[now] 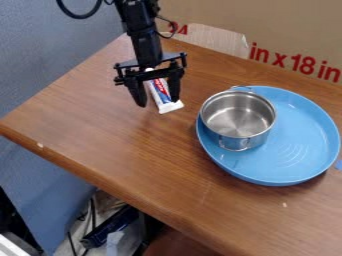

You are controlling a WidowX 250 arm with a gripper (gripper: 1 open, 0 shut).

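The black gripper (pixel 156 88) is lowered over a white toothpaste tube (pixel 166 100) with red and blue print, its fingers spread on either side of the tube and partly hiding it. Whether the fingers touch the tube is unclear. A steel pot (pixel 238 119) sits on a blue plate (pixel 299 151) at the right of the wooden table.
The table (pixel 100 130) has bare space at the left and front, with its left edge beside a grey-blue surface (pixel 47 70). A cardboard panel (pixel 287 30) with red print stands behind. Cables and other items lie below the table's edge.
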